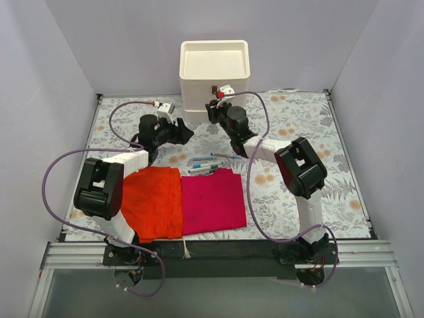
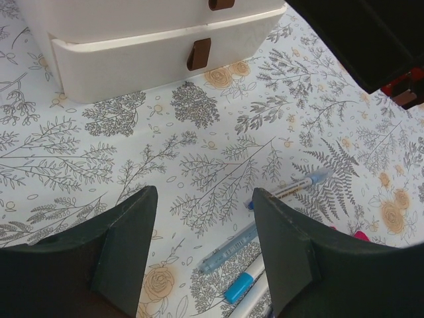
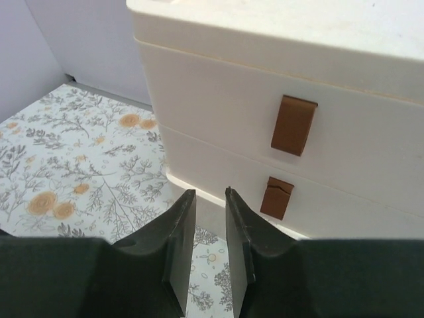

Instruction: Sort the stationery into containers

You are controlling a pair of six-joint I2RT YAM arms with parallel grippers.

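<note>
A white drawer unit point(image 1: 214, 63) with brown pull tabs stands at the back of the table. In front of its face, my right gripper point(image 1: 211, 110) is part open. The right wrist view has an upper tab point(image 3: 293, 125) and a lower tab point(image 3: 277, 198) just beyond its fingers, with nothing between them. My left gripper point(image 1: 187, 130) hangs left of the unit's front, parted and empty. Several pens and markers lie mid-table, among them a blue-capped white marker point(image 2: 245, 279), a grey-blue pen point(image 2: 228, 248) and a clear blue pen point(image 2: 291, 188).
An orange cloth point(image 1: 151, 202) and a magenta cloth point(image 1: 213, 204) lie flat at the front left and front middle. The right side of the patterned tabletop point(image 1: 318, 199) is bare. Purple cables loop along both arms.
</note>
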